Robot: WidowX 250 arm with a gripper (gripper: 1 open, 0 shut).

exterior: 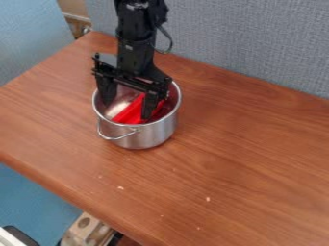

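A steel pot (144, 136) with a wire handle stands on the wooden table, and a red object (129, 111) lies inside it. My black gripper (127, 94) hangs over the pot from above, open, its fingers reaching down inside the rim on either side. The red object is partly hidden by the gripper and the pot wall; whether the fingers touch it I cannot tell.
The wooden table (238, 168) is clear to the right and in front of the pot. A grey padded wall (244, 43) runs along the back. The table's left edge drops to a blue surface (33, 202).
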